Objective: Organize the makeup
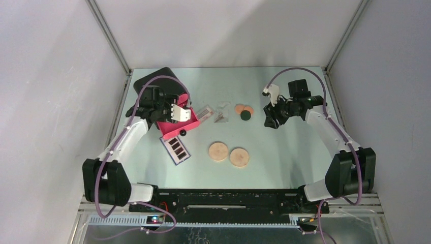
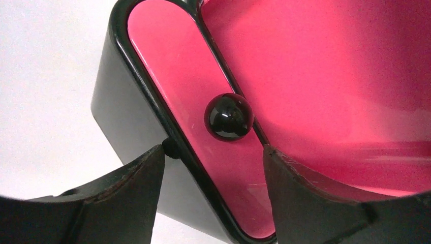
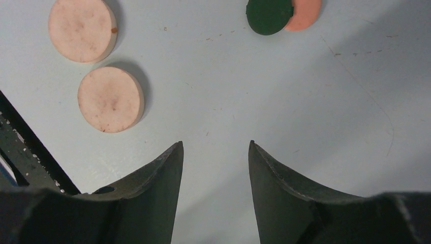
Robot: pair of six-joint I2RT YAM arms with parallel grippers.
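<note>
A pink makeup drawer with a black knob (image 1: pixel 183 132) lies at the left, pulled out of its black box behind. In the left wrist view, the open left gripper hangs over the drawer's black-edged pink panel (image 2: pixel 195 96) and round black knob (image 2: pixel 228 117). One finger is at the panel's outer edge, the other by its inner edge; whether they touch is unclear. My right gripper hovers over bare table, fingers part open and empty. A dark-windowed palette (image 1: pixel 176 150) lies in front of the box.
Two pale wooden discs (image 1: pixel 218 151) sit at the table's front middle. Peach and green sponges (image 1: pixel 245 115) lie further back, left of the right gripper. Beside them are a clear packet (image 1: pixel 221 113) and another palette (image 1: pixel 205 113). The right side is clear.
</note>
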